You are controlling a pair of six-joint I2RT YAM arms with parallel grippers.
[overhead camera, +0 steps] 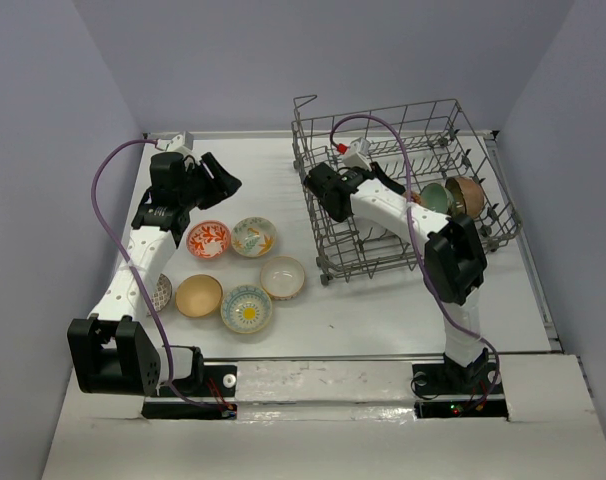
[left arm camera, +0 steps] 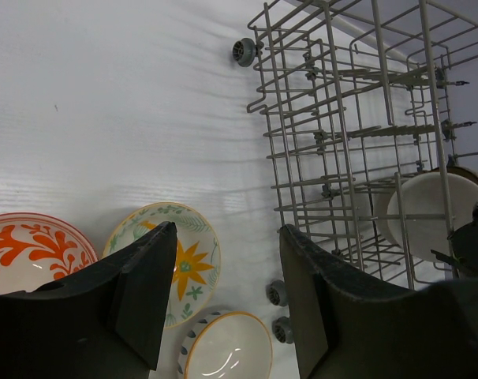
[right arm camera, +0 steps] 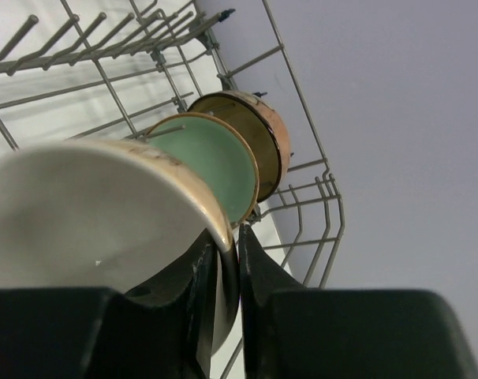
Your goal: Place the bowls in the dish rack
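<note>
My right gripper is at the rim of a cream bowl (right arm camera: pixel 89 213) in the wire rack (overhead camera: pixel 453 130); whether it grips firmly I cannot tell. A green bowl (right arm camera: pixel 207 166) and a brown bowl (right arm camera: pixel 263 134) stand on edge to the right of it. My left gripper is open and empty above the table, left of the rack. Below it lie an orange-patterned bowl (overhead camera: pixel 208 240), a floral bowl (overhead camera: pixel 253 237), a white bowl (overhead camera: pixel 282 278), a tan bowl (overhead camera: pixel 198 297) and a yellow-centred bowl (overhead camera: pixel 246 309).
Another patterned bowl (overhead camera: pixel 163 292) is partly hidden by the left arm. The table (overhead camera: pixel 343 320) is clear in front of the rack and at the back left. Grey walls surround the back and sides.
</note>
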